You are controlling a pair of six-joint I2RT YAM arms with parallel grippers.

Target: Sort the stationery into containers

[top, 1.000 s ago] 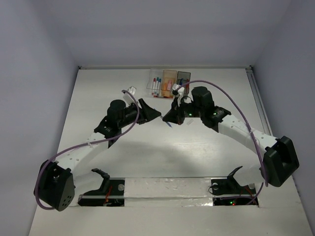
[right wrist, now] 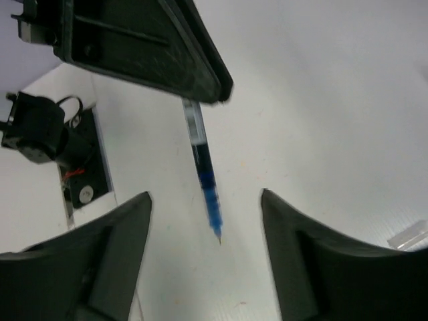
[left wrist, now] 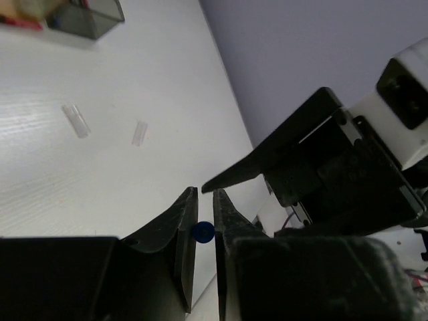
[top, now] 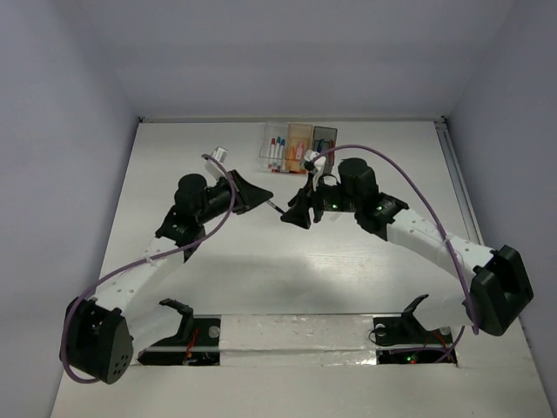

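Note:
A slim pen [top: 275, 206] with a blue tip section [right wrist: 211, 200] sticks out of my left gripper [top: 269, 199]. In the left wrist view, the left gripper is shut on it, and its round blue end shows between the fingers. My right gripper [top: 292, 214] faces the left one; in the right wrist view, its fingers [right wrist: 127, 227] stand apart with the pen's tip in line with the gap, and neither finger visibly touches it. At the back, three side-by-side containers stand: clear [top: 265, 150] with several markers, tan [top: 299, 131] with orange items, and dark grey [top: 324, 132] with dark items.
Two small clear pieces lie flat on the table, a larger one [left wrist: 76, 120] and a smaller one [left wrist: 140, 133]. The table's front middle [top: 270, 279] is free. The grippers are very close together over the middle.
My left gripper has drawn back leftward with the pen. The pen's blue end no longer extends past the right gripper, whose fingers have spread; the right arm has barely shifted.

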